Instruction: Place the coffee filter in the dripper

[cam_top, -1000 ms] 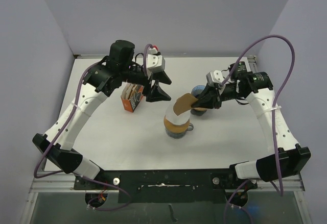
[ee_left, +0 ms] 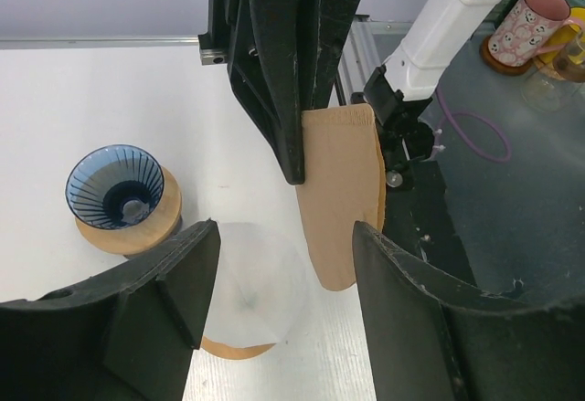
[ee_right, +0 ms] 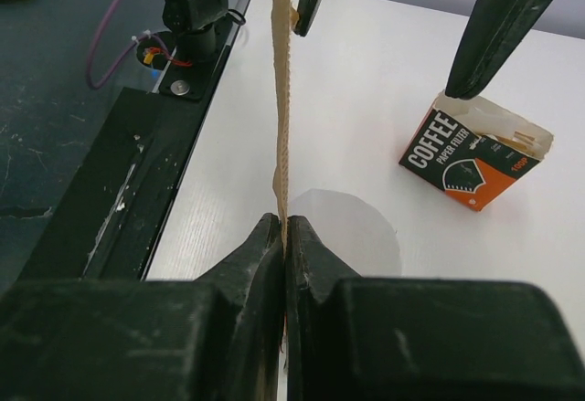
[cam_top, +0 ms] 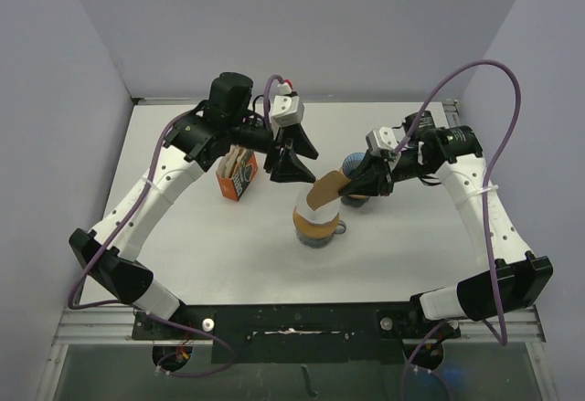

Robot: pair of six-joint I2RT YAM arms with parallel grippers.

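Observation:
The brown paper filter (ee_left: 341, 195) is pinched along one edge by my right gripper (cam_top: 355, 187), which is shut on it. In the right wrist view the filter (ee_right: 281, 100) appears nearly edge-on, standing up from the fingertips. My left gripper (cam_top: 313, 167) is open beside the filter; its two fingers (ee_right: 503, 26) stand apart at the top of the right wrist view. Below the filter is a white, round-mouthed dripper (ee_left: 256, 287) with a wooden collar, on a grey cup (cam_top: 315, 239). The filter covers part of its mouth from above.
A second, blue ribbed dripper (ee_left: 91, 186) on a wooden ring stands behind, near the right gripper. The coffee filter box is at the back left, its top open. Table to the front left is clear.
My left gripper has shifted slightly right, closer to the filter. The right gripper, the filter and the white dripper look almost unmoved.

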